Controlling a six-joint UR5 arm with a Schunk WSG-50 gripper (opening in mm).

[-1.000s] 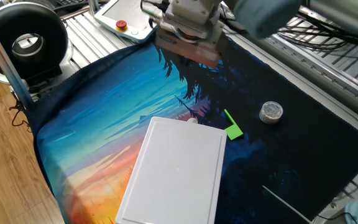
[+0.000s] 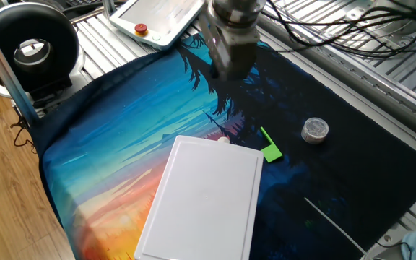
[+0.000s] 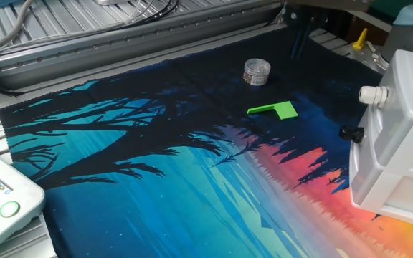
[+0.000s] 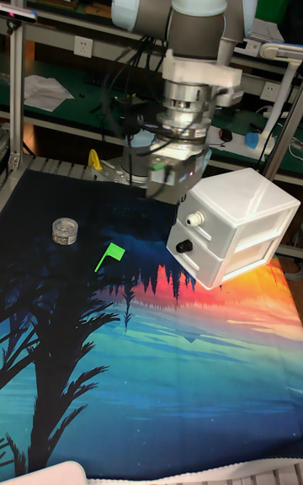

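A small green flag-shaped piece (image 2: 271, 152) lies flat on the dark part of the printed cloth, its thin stick pointing away from the square. Close by stands a round clear jar (image 3: 257, 72) with a label. The white two-drawer box (image 4: 235, 220) sits on the cloth, with one white and one black knob on its drawer fronts. My gripper (image 2: 231, 68) hangs above the cloth near its far edge in exterior view 1, apart from all these objects. It is blurred and dark, and how its fingers stand cannot be made out.
A tablet-like pendant with a red button (image 2: 141, 29) lies at the cloth's edge. Dark cables (image 2: 352, 36) run along the metal rail behind. A yellow piece (image 3: 361, 39) stands beyond the cloth. The blue area of the cloth (image 4: 179, 377) is clear.
My arm has turned and shifted: the blue-grey joint at the upper right has left exterior view 1, and the gripper is now seen from another side. The objects on the cloth stay put.
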